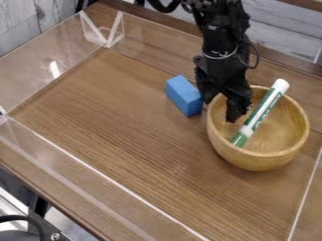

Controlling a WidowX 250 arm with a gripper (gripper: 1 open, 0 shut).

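Observation:
My black gripper [221, 89] reaches down from the top centre, its fingers over the back left of a tan bowl [254, 151] at the right. A green and white tube [259, 117] lies tilted across the bowl, its white end up at the back rim. A blue block [184, 94] lies on the table just left of the bowl. The gripper looks open; whether anything dark sits low between or under its fingers is unclear.
The wooden table [101, 122] is clear across its left and front. Raised edges run along the back and left sides, with a clear plastic piece at the back left corner.

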